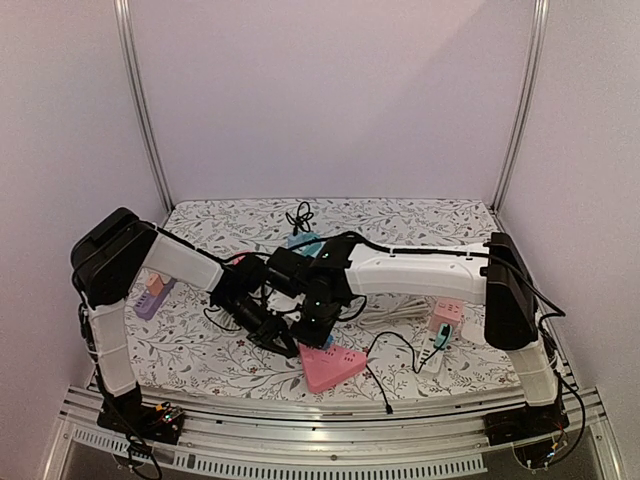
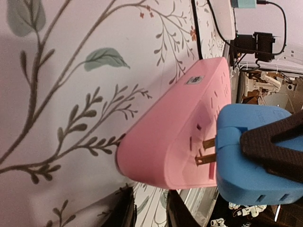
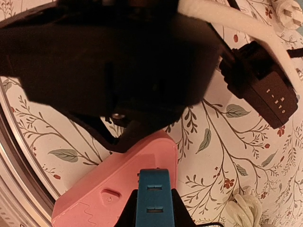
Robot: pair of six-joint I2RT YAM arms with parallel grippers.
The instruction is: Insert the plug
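A pink triangular power strip lies at the table's front centre. In the left wrist view a blue plug has its prongs at the socket face of the pink strip, with metal still showing. My right gripper is shut on the blue plug, seen over the strip in the right wrist view. My left gripper is low beside the strip's corner, at its side; its fingertips reach the bottom of the left wrist view, and whether they grip the strip is hard to see.
A purple strip lies at far left, a pink block and white strip at right. White cord coils and black cables lie about. The two arms crowd the centre.
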